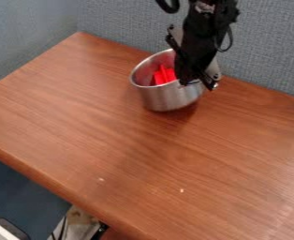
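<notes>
A steel pot (165, 95) stands near the back edge of the wooden table, a red object (164, 75) inside it. My black gripper (194, 75) is at the pot's right rim, angled downward and partly covering it. Whether its fingers are open or shut, or hold the rim, is hard to make out.
The table (112, 159) is clear to the left and front, with small pale specks on it. Grey padded walls (262, 56) run behind the table and at the left.
</notes>
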